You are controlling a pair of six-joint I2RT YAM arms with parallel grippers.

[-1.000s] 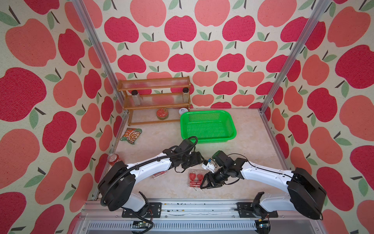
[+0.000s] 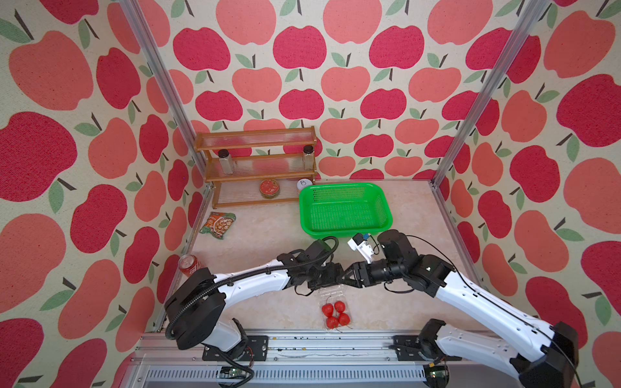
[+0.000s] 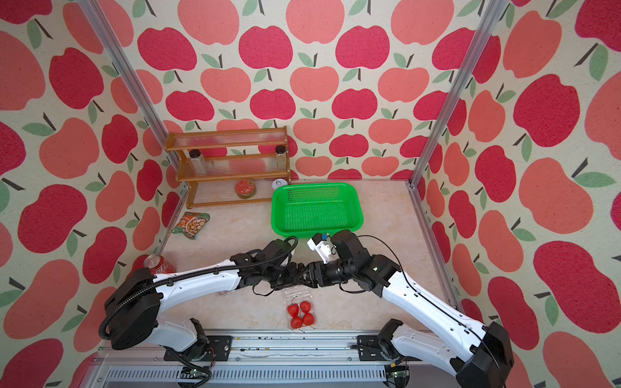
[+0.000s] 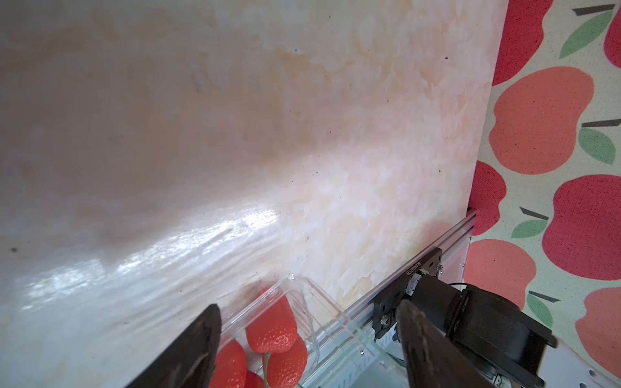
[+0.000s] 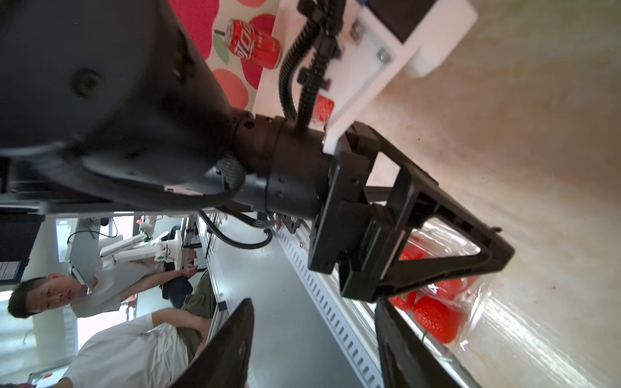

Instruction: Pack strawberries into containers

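Note:
A clear plastic container (image 2: 334, 302) with several red strawberries (image 2: 339, 306) lies near the table's front edge. Its clear plastic reaches past the fruit toward the back, below both grippers; how the lid stands is hard to tell. My left gripper is open, and the container's corner with its strawberries (image 4: 271, 326) shows beyond the gap between the fingers. Just behind the container, my right gripper faces the left one, its fingers apart with nothing between them. From above, the two grippers almost touch, and their fingertips overlap in view.
A green basket (image 2: 306, 223) stands behind the arms. A wooden shelf (image 2: 262, 171) with jars is at the back left. A snack packet (image 2: 218, 224) and a red can (image 2: 189, 264) lie to the left. Free table (image 2: 414, 207) shows at the back right.
My right gripper has risen from beside the container and swung back toward the left gripper. The container has shifted right and toward the front. My left gripper has come slightly forward and right.

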